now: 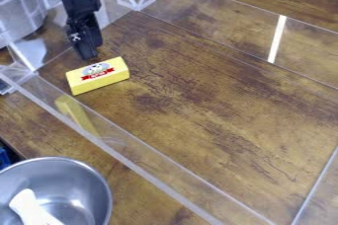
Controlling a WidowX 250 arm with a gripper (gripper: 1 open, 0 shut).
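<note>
A dark gripper hangs at the upper left, just behind a yellow block with a red and white label, which lies flat on the wooden floor inside clear acrylic walls. The gripper is open and apart from the block, as far as this view shows; its small fingertips are hard to make out.
Clear walls enclose the wooden area, whose middle and right are empty. A metal bowl with a white object in it stands outside at the bottom left. A white cylindrical object is at the upper left.
</note>
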